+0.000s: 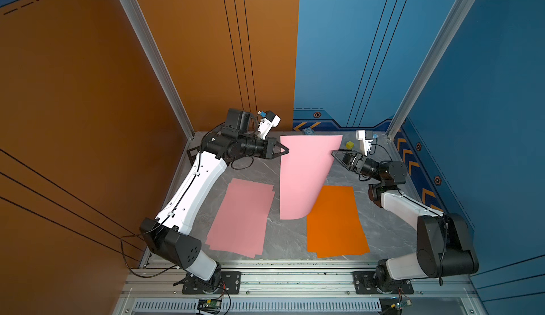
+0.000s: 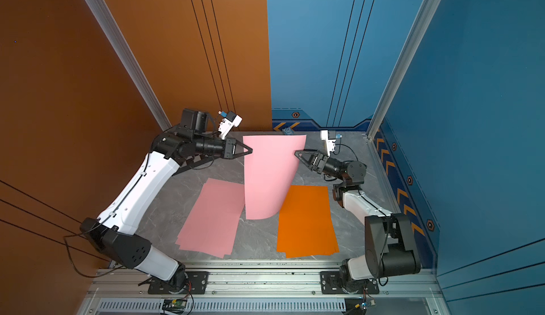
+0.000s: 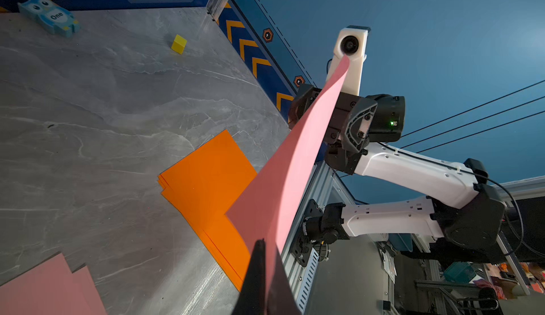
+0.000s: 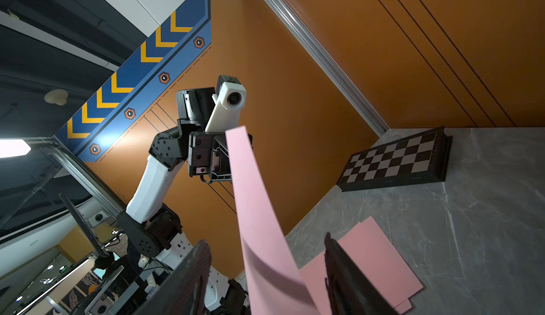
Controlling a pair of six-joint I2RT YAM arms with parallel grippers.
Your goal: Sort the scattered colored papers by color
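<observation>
A pink sheet (image 1: 306,173) hangs upright in the air between the grippers. My left gripper (image 1: 283,150) is shut on its left top edge. My right gripper (image 1: 336,154) is at the sheet's right edge; in the right wrist view its fingers stand apart on either side of the paper. Below, pink sheets (image 1: 238,218) lie stacked on the left and orange sheets (image 1: 335,224) on the right.
A checkered board lies at the back left. A blue owl-shaped item (image 3: 51,16) and a yellow cube (image 3: 178,44) rest at the back. The marble table's back middle has the blue owl-shaped item on it.
</observation>
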